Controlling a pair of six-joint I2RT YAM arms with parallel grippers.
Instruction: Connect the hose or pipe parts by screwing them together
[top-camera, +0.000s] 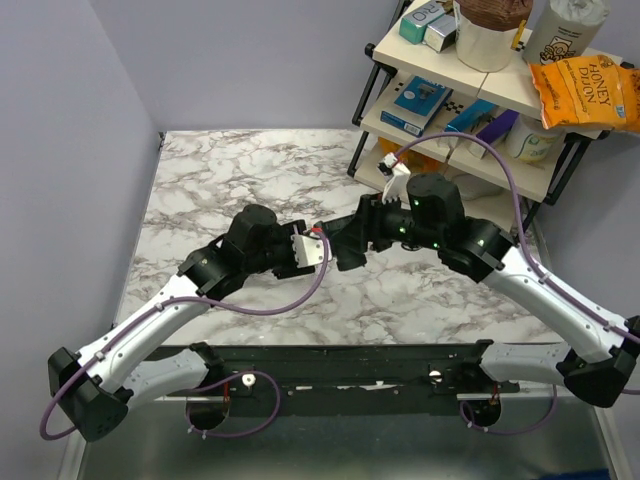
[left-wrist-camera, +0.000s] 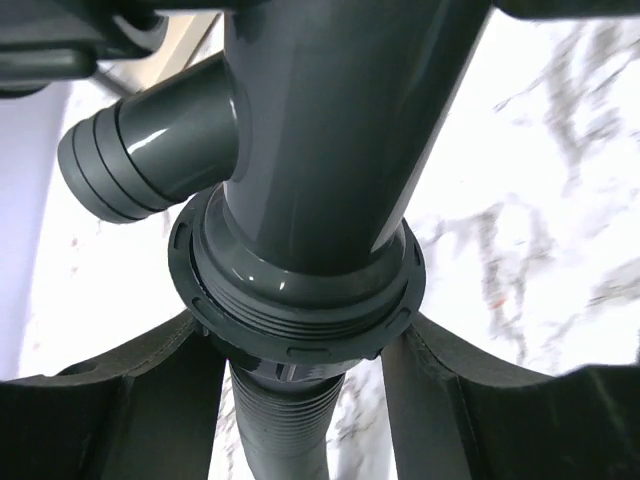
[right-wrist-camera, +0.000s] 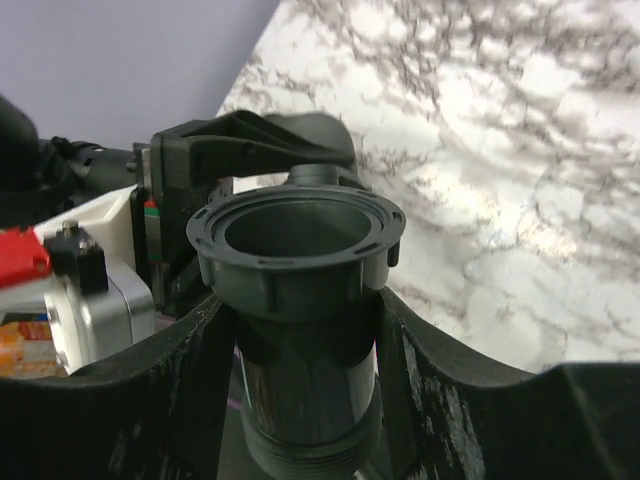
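Near the centre of the top view my left gripper (top-camera: 298, 250) and right gripper (top-camera: 355, 240) meet at the dark hose fitting (top-camera: 345, 240). In the left wrist view that fitting (left-wrist-camera: 320, 130), with a side port and flanged collar (left-wrist-camera: 295, 290), stands above a ribbed hose (left-wrist-camera: 285, 420) between the left fingers; whether they grip is unclear. In the right wrist view my fingers are shut on a dark cylindrical fitting with an open flanged rim (right-wrist-camera: 300, 340).
A marble counter (top-camera: 210, 170) surrounds the arms, clear at the back left. A shelf rack (top-camera: 480, 80) with boxes and bags stands at the back right. Grey walls bound the left and back.
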